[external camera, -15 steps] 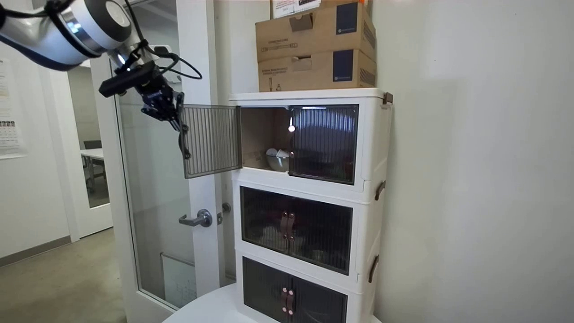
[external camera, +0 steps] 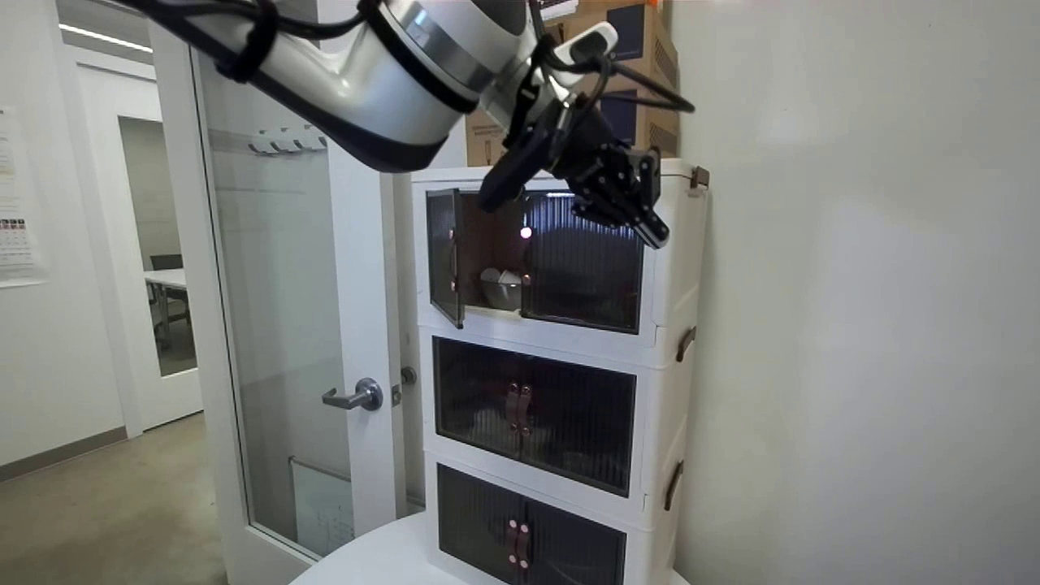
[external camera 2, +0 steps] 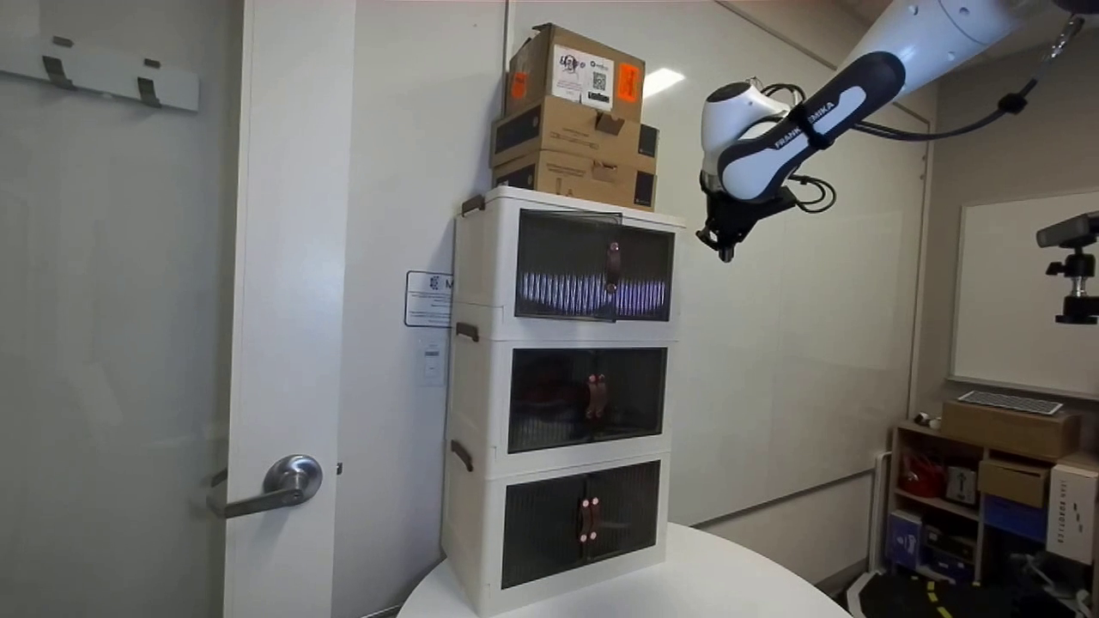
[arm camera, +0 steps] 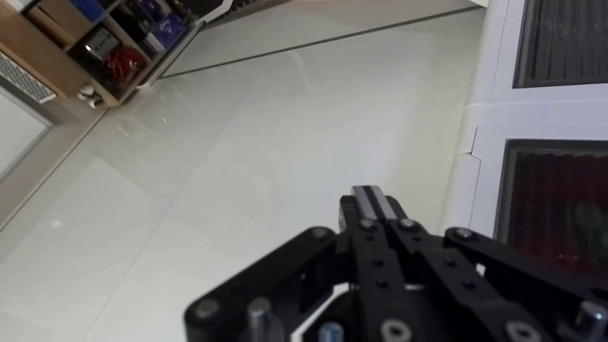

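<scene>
My gripper (external camera: pixel 655 232) is shut, in front of the right part of the top compartment in exterior view 1. The wrist view shows the two fingertips (arm camera: pixel 365 203) pressed together with nothing between them. In exterior view 2 the gripper (external camera 2: pixel 718 247) hangs to the right of the cabinet, apart from it. The top compartment's left door (external camera: pixel 444 255) stands partly open, swung outward; its right door (external camera: pixel 585 268) is closed. Through the gap a bowl (external camera: pixel 504 296) with pale items in it is visible inside. The lower doors (external camera: pixel 536 414) are closed.
Cardboard boxes (external camera 2: pixel 573 144) are stacked on top of the white cabinet (external camera 2: pixel 479 402), which stands on a round white table (external camera 2: pixel 721 577). A glass door with a lever handle (external camera: pixel 356 395) is on the left. Bare wall (external camera: pixel 858 292) lies to the right.
In exterior view 1 my arm has moved right, away from the left door's handle edge to the cabinet's right side. That door has swung from wide open to partly open.
</scene>
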